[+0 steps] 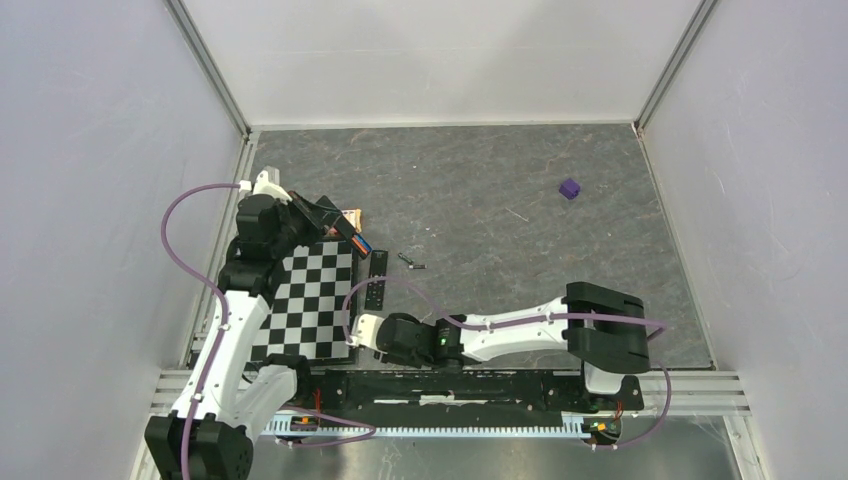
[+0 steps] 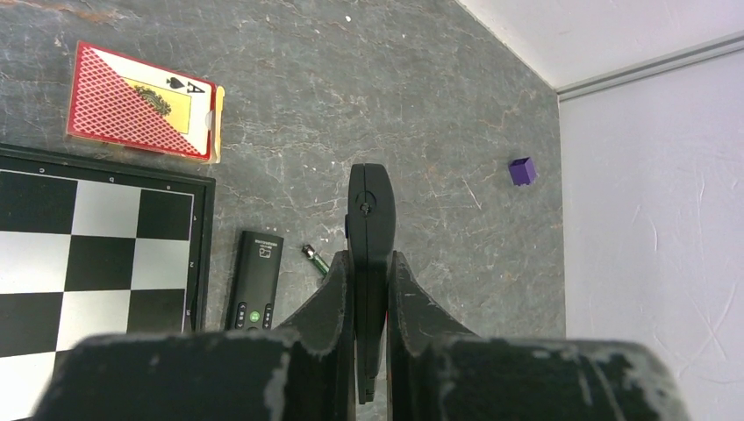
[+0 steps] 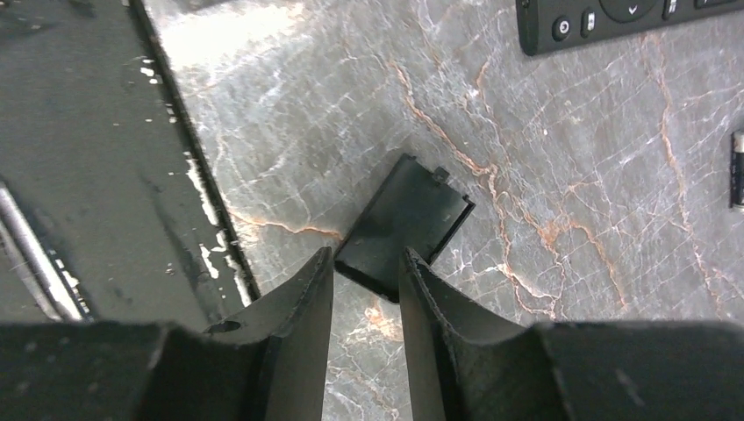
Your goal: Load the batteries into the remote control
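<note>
My left gripper (image 1: 306,213) is shut on a black remote (image 1: 342,222), held upright in the left wrist view (image 2: 369,228); red and blue cells show at its lower end in the top view. My right gripper, part open, is low at the front, its fingertips over a black battery cover (image 3: 399,224) lying on the table. Loose batteries (image 1: 418,267) lie right of a second remote (image 1: 376,280); one (image 3: 737,171) shows at the right wrist view's edge.
A chessboard (image 1: 305,310) lies left, a card box (image 2: 140,101) behind it. A purple cube (image 1: 569,188) is at the back right. The table's front edge (image 3: 202,184) is beside the right gripper. The back middle is clear.
</note>
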